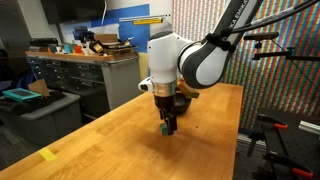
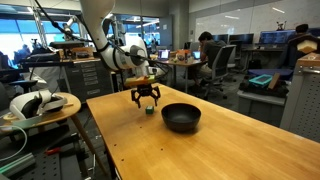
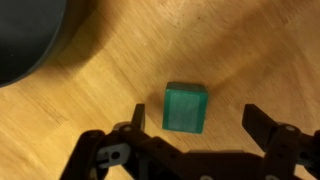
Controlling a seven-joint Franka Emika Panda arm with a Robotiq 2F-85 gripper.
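A small green block lies on the wooden table, centred in the wrist view between my gripper's two spread fingers. The fingers stand open, one on either side, with space between them and the block. Exterior view 1 has the gripper low over the table, partly covering the green block. From the other side, in exterior view 2, the block shows on the table just beneath the gripper.
A round black bowl stands on the table close to the block; its rim fills the wrist view's upper left corner. Much of the table is bare. A yellow mark is at the table's left.
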